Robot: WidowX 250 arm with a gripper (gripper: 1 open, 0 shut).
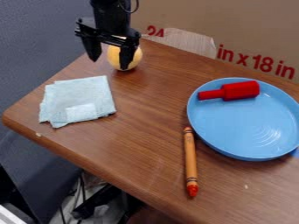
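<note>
My black gripper point(108, 35) hangs at the top of the view, just above and partly in front of a pale yellow-orange ball point(128, 58) on the wooden table; whether it is open or shut is unclear. A light blue folded cloth point(73, 96) lies at the left of the table. A blue plate point(243, 131) on the right holds a red cylindrical object with a handle point(239, 90). An orange crayon point(191, 157) with a red tip lies left of the plate.
A cardboard wall point(233, 35) with red printing stands behind the table point(140, 166). The middle of the table is clear. The table's left and front edges drop to a grey floor area.
</note>
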